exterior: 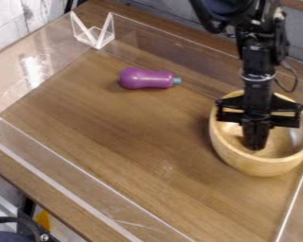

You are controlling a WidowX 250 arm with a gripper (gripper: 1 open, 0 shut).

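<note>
My gripper (256, 132) reaches down into a light tan bowl (242, 163) at the right of the view, its fingertips inside the bowl and shut; nothing shows between them, though the bowl's interior is partly hidden behind the gripper. A purple eggplant-shaped object (145, 78) with a light bluish tip lies on the wooden surface to the upper left of the bowl.
The wooden surface (116, 142) is clear in the middle and front left. Clear plastic walls border it at the left, with a white angular piece (94, 33) near the back left corner. A pale wall stands behind.
</note>
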